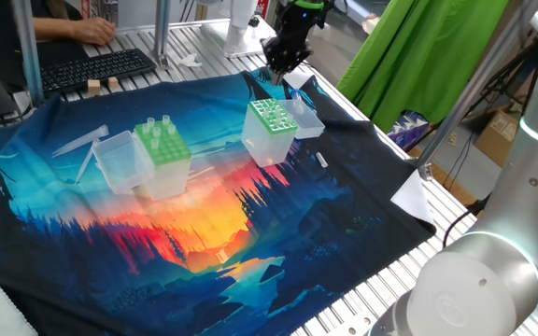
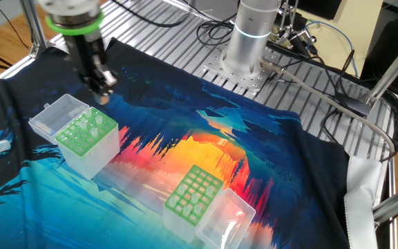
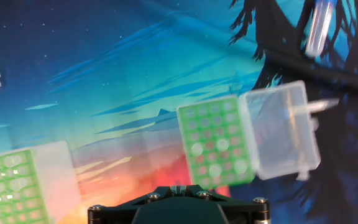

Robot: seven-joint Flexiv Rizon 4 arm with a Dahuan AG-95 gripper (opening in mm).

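Note:
My gripper (image 1: 276,78) hangs above the table, just beyond the rack box on the right in exterior view 1. Its fingers look drawn together in the wrist view, and no tip shows between them. That translucent box (image 1: 270,149) has a green perforated top (image 2: 86,131), where several pale tips stand in holes. Its clear lid (image 3: 281,130) lies folded open. A second box (image 1: 164,177) with a green top (image 1: 163,140) stands apart on the left, several tips rising upright from it. Its lid (image 2: 228,218) is open too.
A dark, colourful cloth (image 1: 222,247) covers the table, with wide free room between and in front of the boxes. Loose pale tips (image 1: 80,140) lie left of the second box. A person's hand (image 1: 92,31) rests by the keyboard (image 1: 96,69).

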